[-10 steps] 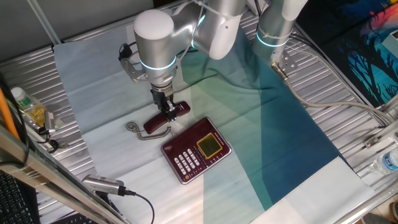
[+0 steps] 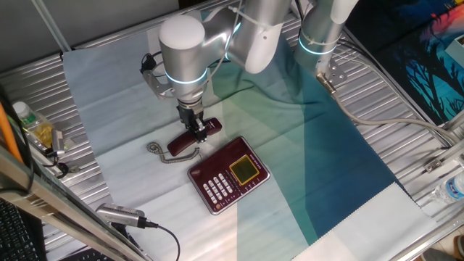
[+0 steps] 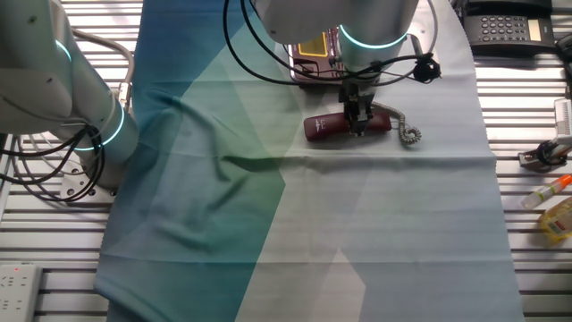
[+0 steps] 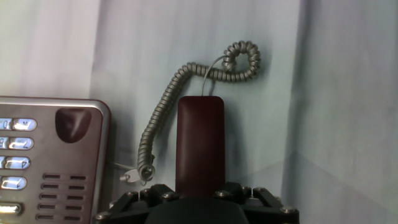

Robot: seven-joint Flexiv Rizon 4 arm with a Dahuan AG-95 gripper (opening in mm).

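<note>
A dark red telephone handset (image 2: 183, 142) lies on the cloth beside the matching phone base (image 2: 210, 168). My gripper (image 2: 200, 135) points down at the handset's middle, its fingers around the narrow grip. In the wrist view the handset (image 4: 200, 143) runs up from between the dark finger parts (image 4: 166, 195), close to both sides. Whether they press on it cannot be made out. Exterior view 2 shows the handset (image 3: 325, 127) across the gripper (image 3: 357, 125), resting on or very near the cloth. A grey coiled cord (image 4: 163, 112) trails from its end.
The phone base (image 4: 74, 162) is close beside the gripper. A grey cylindrical device (image 2: 122, 215) with a cable sits near the front left. A bottle (image 2: 36, 127) stands at the left edge. Wrinkled cloth (image 2: 279, 138) to the right is free of objects.
The arm has shifted very slightly to the right in exterior view 1 since a second ago. Handset, cord and phone base look unmoved.
</note>
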